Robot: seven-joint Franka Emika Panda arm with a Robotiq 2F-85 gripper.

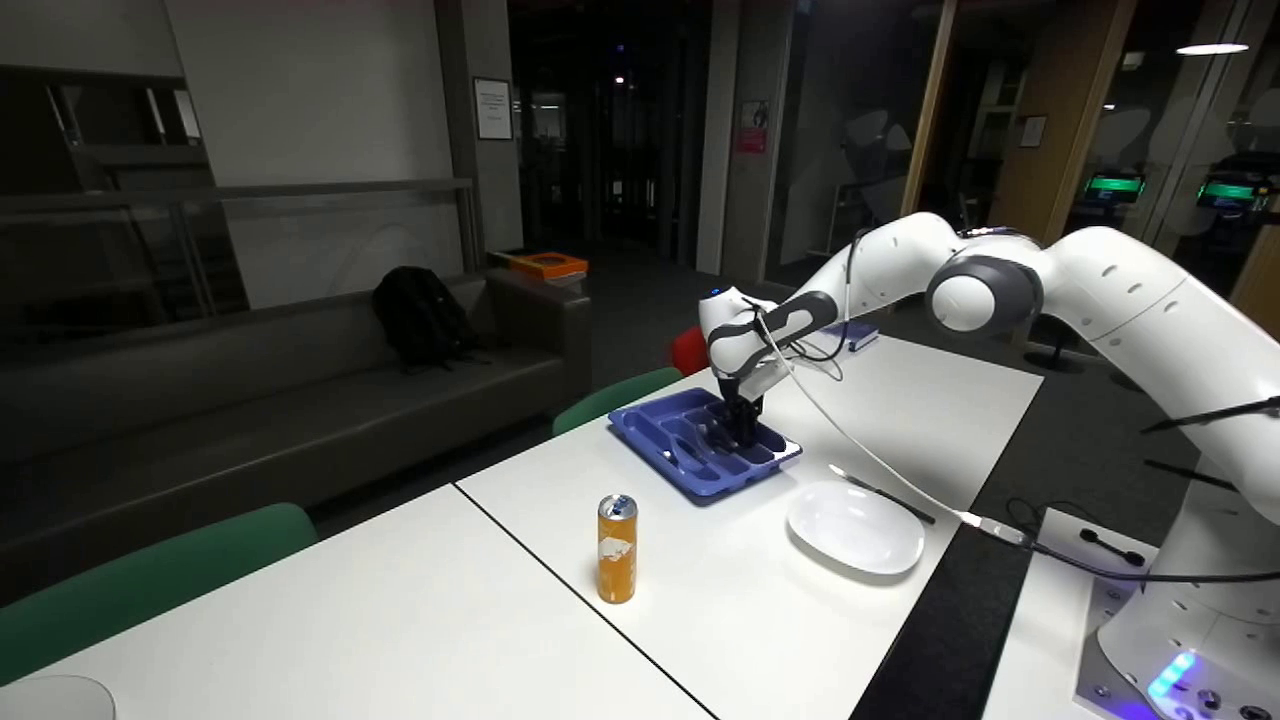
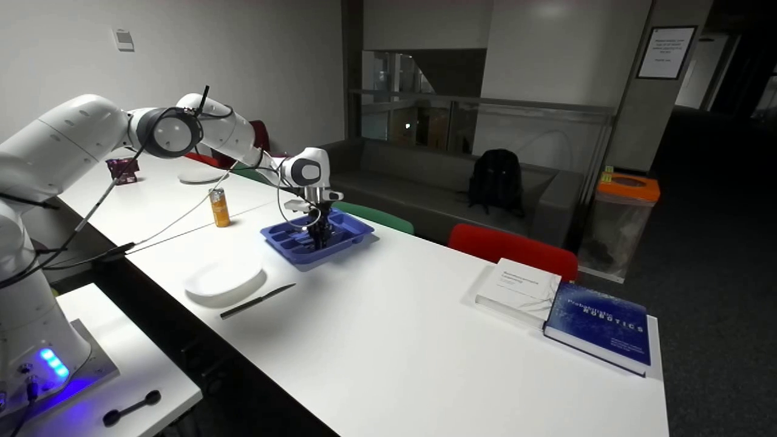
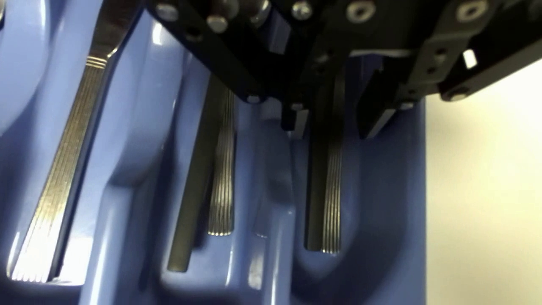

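Note:
In the wrist view my gripper reaches into the right-hand compartment of the blue cutlery tray (image 3: 277, 223). Its fingertips stand apart, one on each side of a black handle (image 3: 316, 218) and a ribbed metal handle (image 3: 333, 208) lying side by side. Gaps show between the fingertips and these handles. Another compartment holds a second black handle (image 3: 185, 218) and a ribbed metal handle (image 3: 222, 198). Farther left lies a metal knife (image 3: 63, 157). The upper ends of the middle and right pieces are hidden behind the gripper.
A white dish (image 2: 223, 279) and a knife with a black handle (image 2: 257, 301) lie on the table near the robot's side. An orange can (image 1: 617, 548) stands upright apart from the tray. Two books (image 2: 518, 284) rest at the far end; the table between is clear.

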